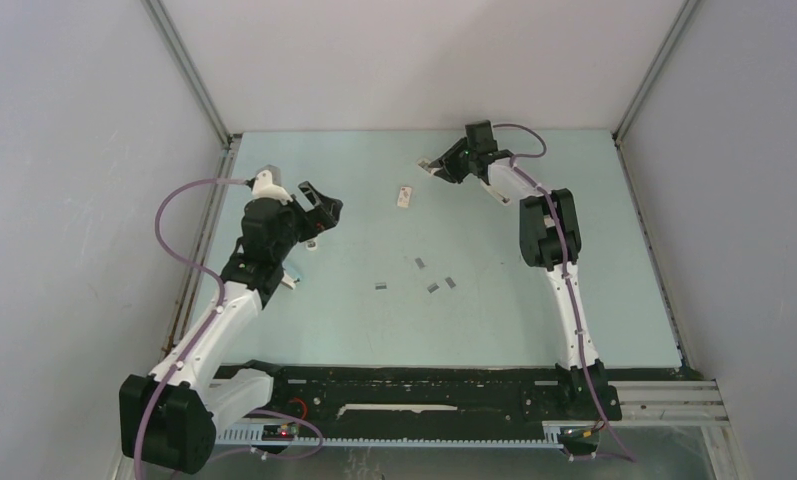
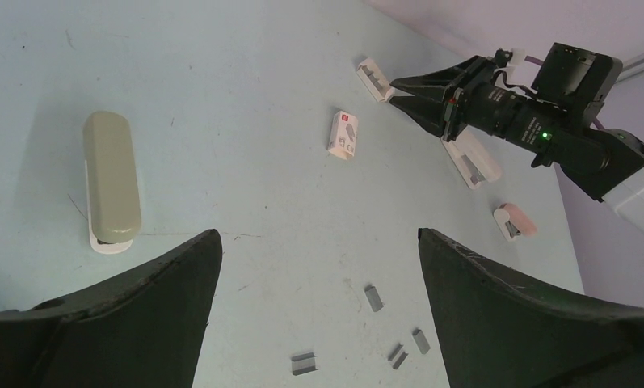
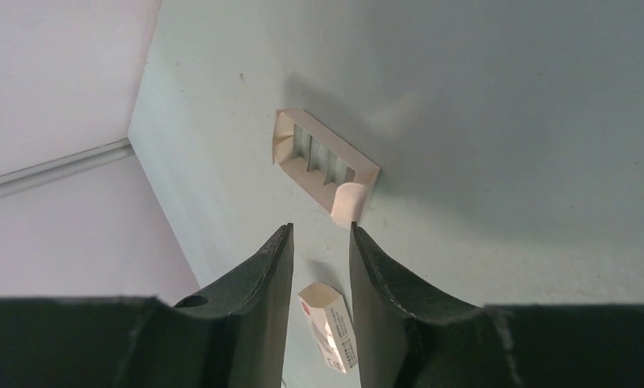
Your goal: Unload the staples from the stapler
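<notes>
My right gripper is part open at the back of the table, empty between its fingers, just short of an open cardboard box (image 3: 322, 166) holding grey staple strips. A small printed box (image 2: 343, 135) lies apart from it. My left gripper is open on the left, above the table. In the left wrist view an olive stapler (image 2: 111, 174) lies at the left, a long pale stapler (image 2: 470, 158) beside the right arm, and a small pink stapler (image 2: 514, 221) further right.
Several loose grey staple strips (image 1: 433, 287) lie on the middle front of the table (image 1: 474, 320). Walls (image 1: 424, 70) bound the back and sides. The table's centre is largely clear.
</notes>
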